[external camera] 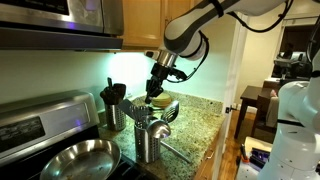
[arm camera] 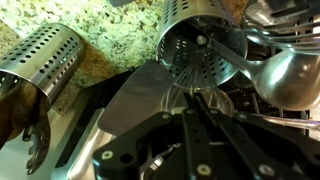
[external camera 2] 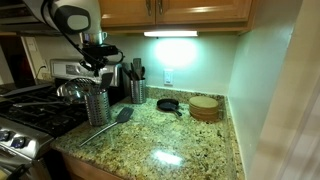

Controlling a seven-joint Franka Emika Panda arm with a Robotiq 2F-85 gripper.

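My gripper points down over a perforated metal canister [arm camera: 181,14] and is shut. In the wrist view, the looped wires of a whisk [arm camera: 197,73] run from the canister's mouth up to my fingers, which appear closed on them; the exact contact is hard to see. Beside the whisk leans a flat dark grey spatula blade [arm camera: 138,97]. A shiny ladle [arm camera: 287,80] leans out on the other side. From outside, my gripper [external camera: 152,95] stands just above the crowded canister [external camera: 147,146], and the canister [external camera 2: 98,107] is upright on the counter.
A second perforated canister [arm camera: 43,55] with dark utensils stands nearby. The stove with a round pan [external camera: 85,160] adjoins the counter. A black spatula [external camera 2: 124,115] lies in front. Farther along are a black pan [external camera 2: 168,104] and stacked round wooden boards [external camera 2: 203,106]. Much of the granite counter [external camera 2: 165,140] is clear.
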